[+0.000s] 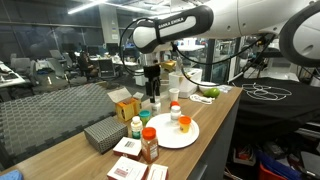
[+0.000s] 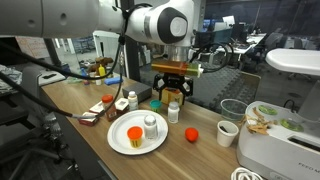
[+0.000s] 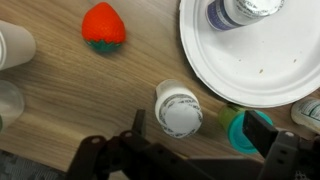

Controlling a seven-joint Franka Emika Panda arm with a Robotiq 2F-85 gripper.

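Note:
My gripper stands open, one finger on each side of a white bottle (image 3: 180, 112) in the wrist view. No contact with the bottle shows there. From the second exterior view, the gripper (image 2: 178, 90) hangs over the same bottle (image 2: 173, 112), which stands upright on the wooden table. A green cup (image 3: 243, 128) is close to the right finger, and that finger partly covers it. The white plate (image 3: 205, 60) lies beyond the bottle, with another white container (image 3: 240, 10) on it.
An orange cup (image 2: 136, 137) rests on the plate. A red strawberry-like object (image 2: 191, 134) lies on bare table, and a white cup stands to its left in the wrist view. Beside the green cup are bottles and a cardboard box (image 1: 125, 104).

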